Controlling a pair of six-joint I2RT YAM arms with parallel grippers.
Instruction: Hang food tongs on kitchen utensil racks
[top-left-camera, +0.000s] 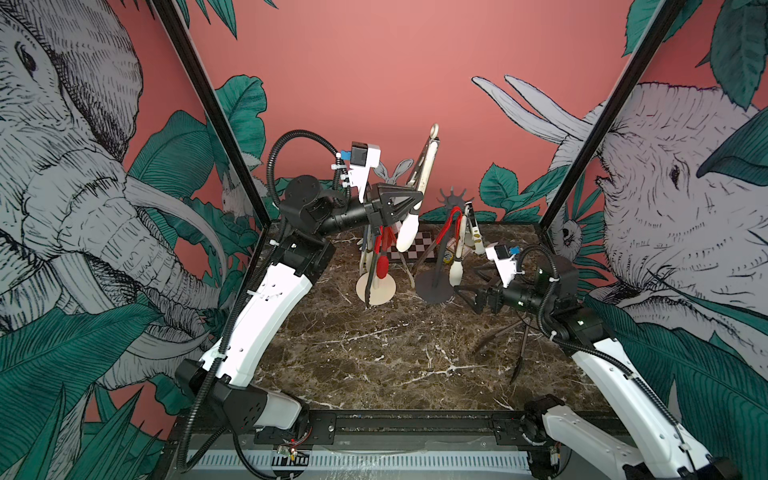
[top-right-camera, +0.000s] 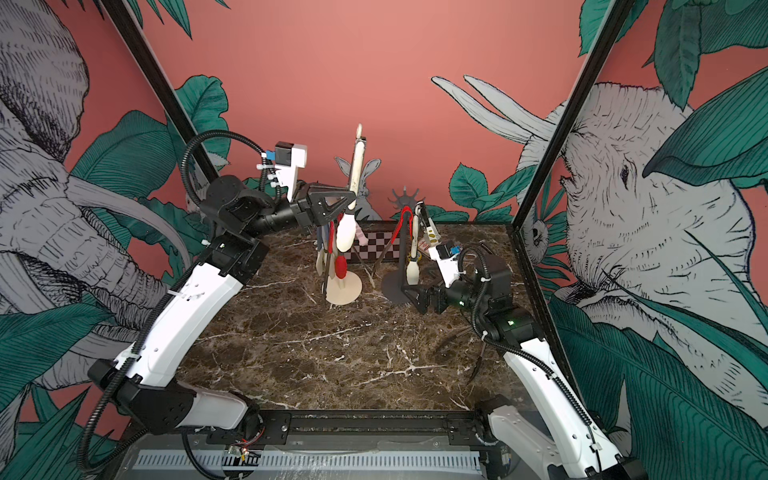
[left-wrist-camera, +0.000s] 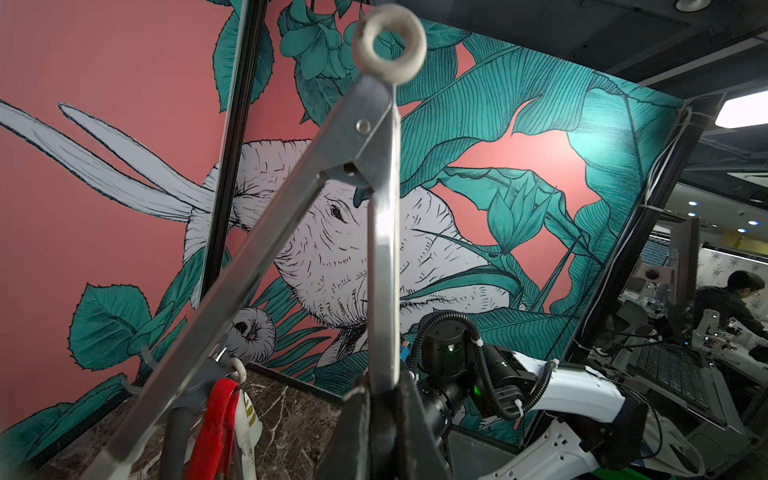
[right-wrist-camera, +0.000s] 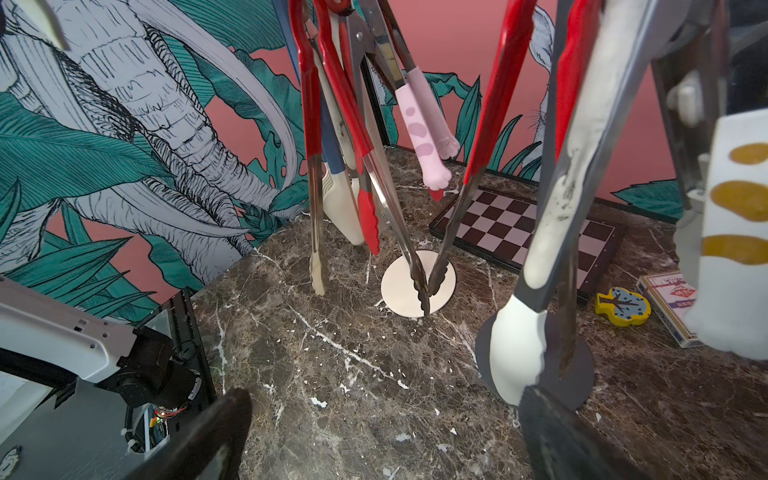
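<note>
White-handled metal tongs (top-left-camera: 427, 172) are held high, ring end up and white heads down, with my left gripper (top-left-camera: 418, 197) shut on one of their legs. In the left wrist view the tongs (left-wrist-camera: 382, 264) stand spread, the other leg slanting down left. Two utensil racks carry several hung tongs: one on a cream round base (top-left-camera: 385, 292), the other on a dark base (top-left-camera: 428, 294) with a spiky top (top-left-camera: 453, 197). The held tongs are above and between these racks. My right gripper stays open and empty, low beside the dark-based rack.
Behind the racks lies a checkered board (right-wrist-camera: 512, 228); a small yellow piece (right-wrist-camera: 622, 306) and a card box (right-wrist-camera: 672, 300) are to its right. Hanging tongs crowd both racks. The front of the marble table (top-left-camera: 384, 360) is clear.
</note>
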